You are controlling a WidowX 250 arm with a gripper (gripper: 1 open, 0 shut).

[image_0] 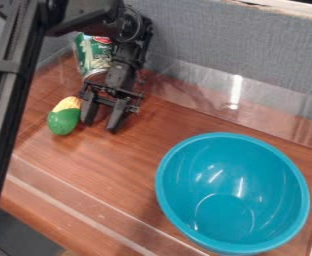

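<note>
My gripper (103, 118) hangs low over the wooden tray floor at the upper left, fingers open with nothing visible between them. Just left of it lies a green and yellow toy vegetable (63, 120), apart from the fingers. A green can (91, 51) with a red label stands behind the gripper, partly hidden by it. A blue bowl (231, 201) sits at the lower right, empty.
Clear plastic walls (272, 123) and a grey padded backing (232, 60) bound the wooden surface (132, 185). The middle of the surface between gripper and bowl is free. The black arm crosses the left side.
</note>
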